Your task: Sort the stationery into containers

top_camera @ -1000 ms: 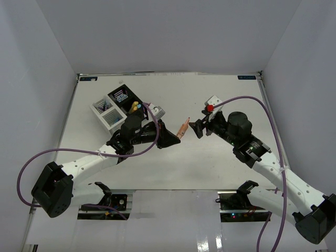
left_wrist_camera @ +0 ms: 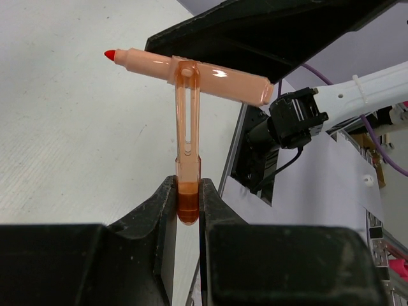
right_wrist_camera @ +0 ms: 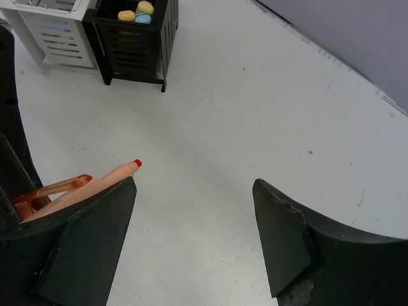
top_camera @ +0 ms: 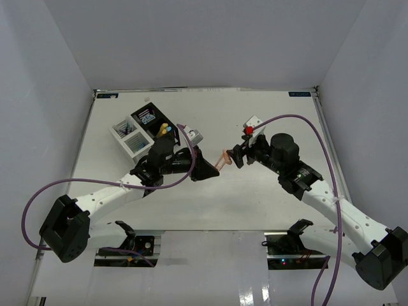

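My left gripper is shut on an orange see-through pen cap, whose clip end stands up from the fingertips. A peach marker with a red tip lies crosswise at the cap's upper end, against or just in front of a dark finger of the right gripper. Whether that finger touches it, I cannot tell. In the right wrist view the marker shows beside the left finger of my right gripper, which is open with nothing between its fingers. The white basket and black basket stand at the back left.
Several small items sit in the baskets, among them yellow and blue ones in the black one. The table is bare behind the grippers and in front of them. Both arms meet near its middle, close together.
My right gripper has shifted slightly left and forward, toward the left one. The orange piece, earlier one straight length, now shows as two pieces at an angle. The left arm is nearly still.
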